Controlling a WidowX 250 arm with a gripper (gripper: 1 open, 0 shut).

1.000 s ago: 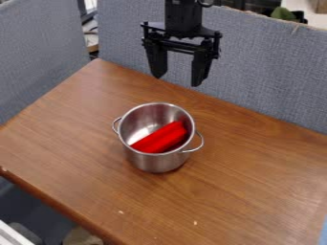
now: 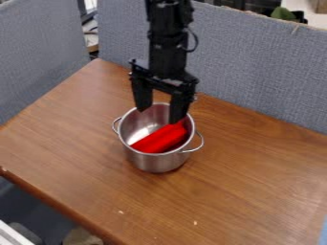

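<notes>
A steel pot [image 2: 151, 162] with two wire handles stands on the wooden table. A red cylindrical object [image 2: 159, 139] lies inside it. My black gripper [image 2: 163, 99] hangs over the back rim of the pot with its fingers spread open, partly in front of the pot's far side. Nothing shows held between the fingers.
The bare wooden table [image 2: 255, 191] has free room to the left, right and front of the pot. Grey padded panels [image 2: 255, 67] border the back and the left. The table's front-left edge drops to a dark area.
My gripper has come down and toward the camera, from near the back panel to just over the pot. The pot and red object have not visibly moved.
</notes>
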